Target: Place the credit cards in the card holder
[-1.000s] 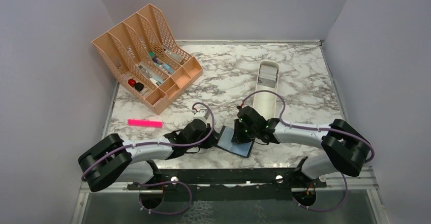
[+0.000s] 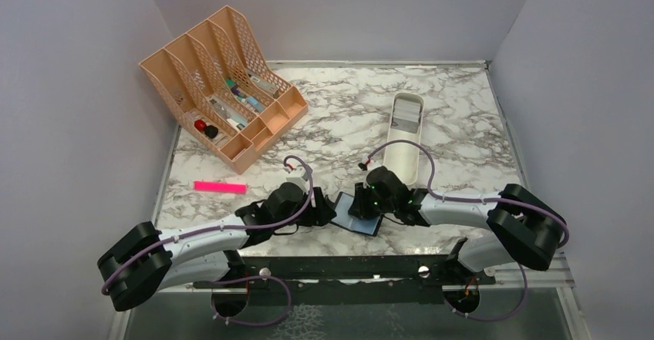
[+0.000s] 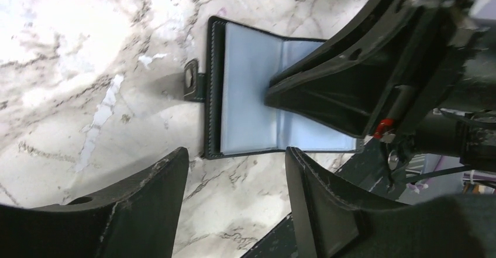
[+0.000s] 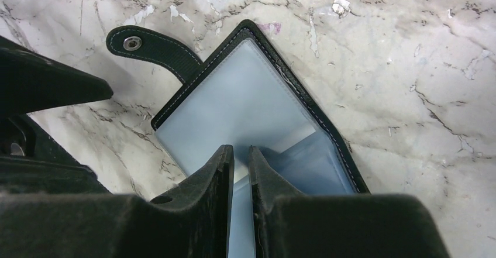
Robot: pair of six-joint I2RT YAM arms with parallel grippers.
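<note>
The dark-edged card holder (image 2: 345,220) lies open on the table between my two grippers, its pale blue clear sleeves facing up. Its black snap strap (image 4: 155,50) sticks out from one side. My left gripper stands open beside the holder, with only table between its fingers. The right gripper sits over the sleeves with its fingers nearly together, seemingly pinching sleeve material; the pinched part is hard to make out. From the left wrist view, its fingers (image 3: 327,85) cover part of the sleeves. No loose credit card is clearly visible.
A long white tray (image 2: 401,161) with flat grey-white pieces in it stands behind the right arm. At the back left is an orange organizer (image 2: 245,153) holding pens and small items. A pink bar (image 2: 220,187) lies in front of it. The middle back of the table is clear.
The left arm has swung left at its elbow, and its gripper has turned and stands with fingers apart. The holder and the right gripper have shifted slightly, the holder a little leftward.
</note>
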